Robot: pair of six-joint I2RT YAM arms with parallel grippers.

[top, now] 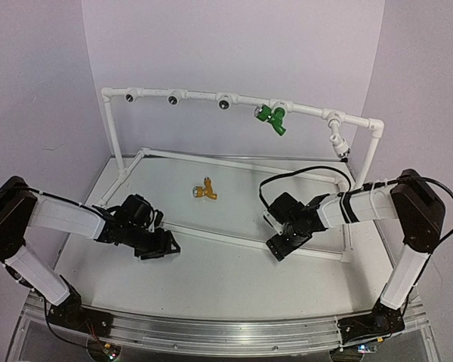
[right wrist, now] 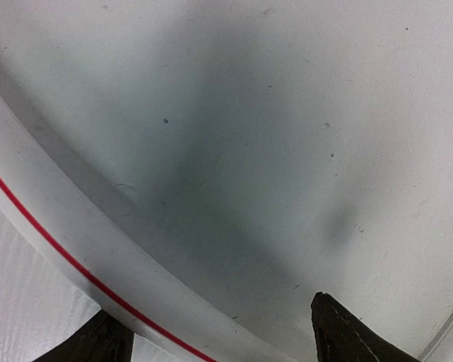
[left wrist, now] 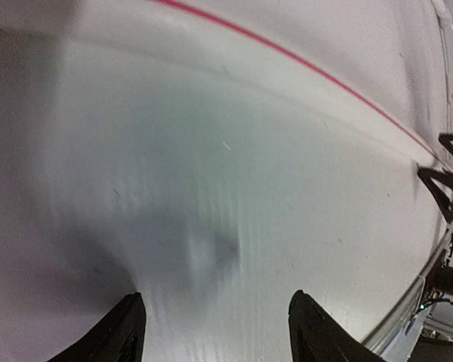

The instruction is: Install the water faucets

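On the upright white pipe rack (top: pixel 196 96), a green faucet (top: pixel 272 117) and a white faucet (top: pixel 337 143) are mounted; the other three ports are empty. An orange faucet (top: pixel 208 192) lies on the board inside the base frame. My left gripper (top: pixel 162 240) is open over the board in front of the frame, with only bare surface between its fingers in the left wrist view. My right gripper (top: pixel 275 237) is at the front rail of the frame; in the right wrist view its fingers stand apart, the red-striped rail (right wrist: pixel 75 256) under the left finger.
The front part of the white board (top: pixel 196 286) is clear, down to the metal edge (top: pixel 234 326). Grey walls stand at both sides and behind. A black cable loops over the right arm.
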